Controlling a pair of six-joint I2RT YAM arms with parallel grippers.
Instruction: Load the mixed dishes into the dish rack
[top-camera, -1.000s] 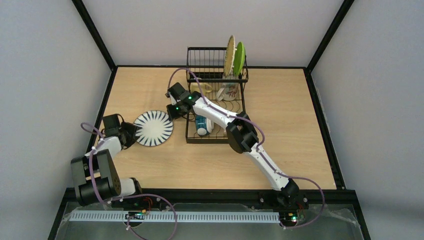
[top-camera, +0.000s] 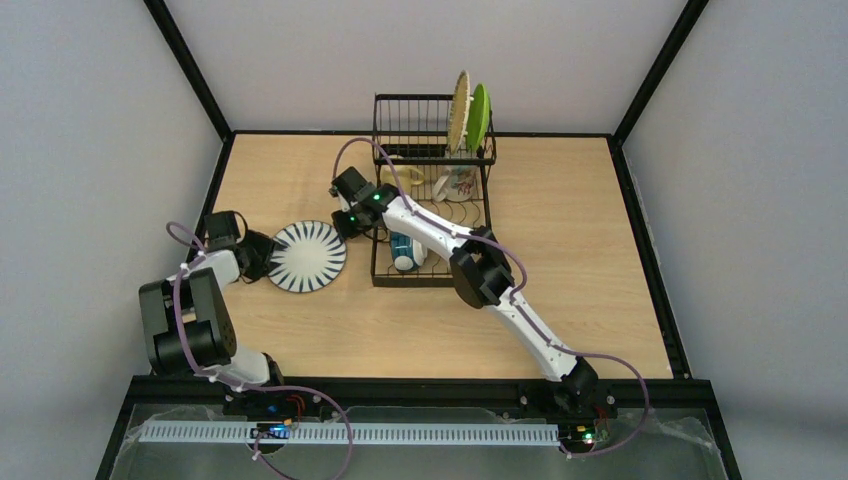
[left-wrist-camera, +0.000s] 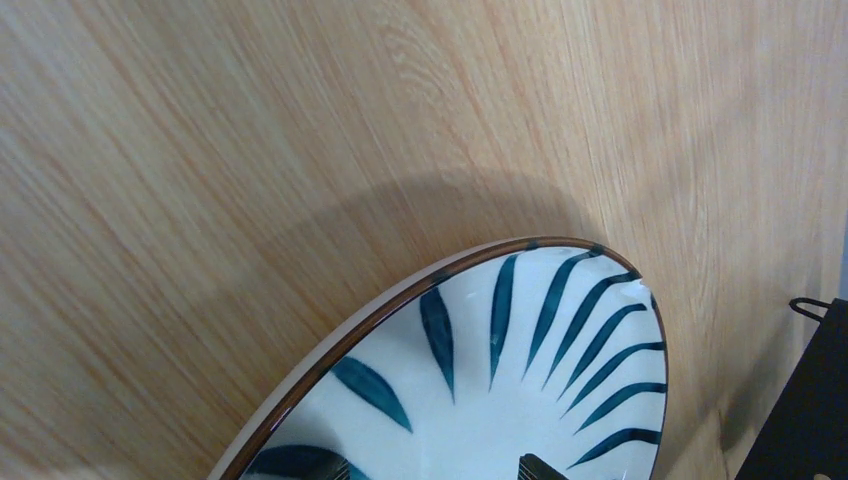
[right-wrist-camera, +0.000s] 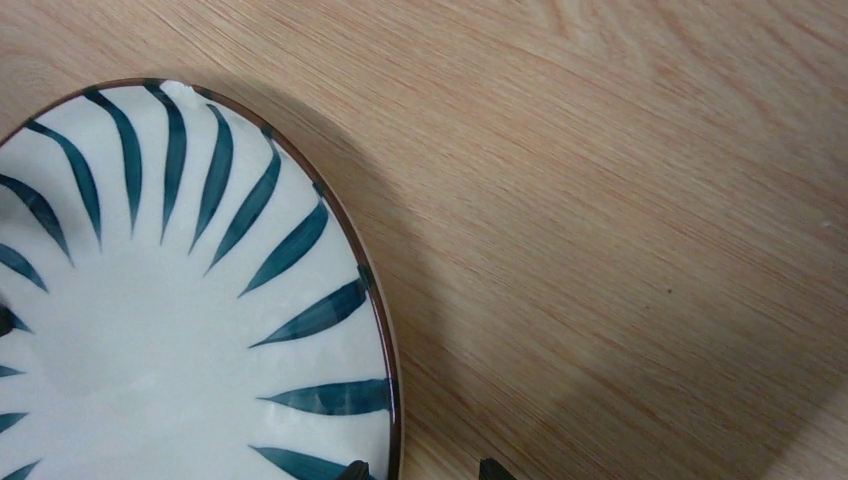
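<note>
A white plate (top-camera: 308, 257) with dark blue-green stripes and a brown rim lies on the table, left of the black dish rack (top-camera: 412, 281). At its left edge is my left gripper, open, its two fingertips well apart over the plate's striped surface. On the opposite side, my right gripper is partly open. Its fingertips show on either side of the plate's rim (right-wrist-camera: 392, 380), one over the plate and one over bare wood. How deep either set of fingers reaches is hidden below the wrist views.
Upright in the rack's rear tier are a tan plate (top-camera: 459, 112) and a green plate (top-camera: 479, 115). Below are a yellow cup (top-camera: 398, 179), a patterned white cup (top-camera: 459, 184) and a blue-and-white cup (top-camera: 403, 250). My right arm crosses above the rack. Bare table lies to the right.
My left gripper has shifted toward the back of the table along the plate's left edge. The right arm has moved only slightly, and the plate looks unmoved.
</note>
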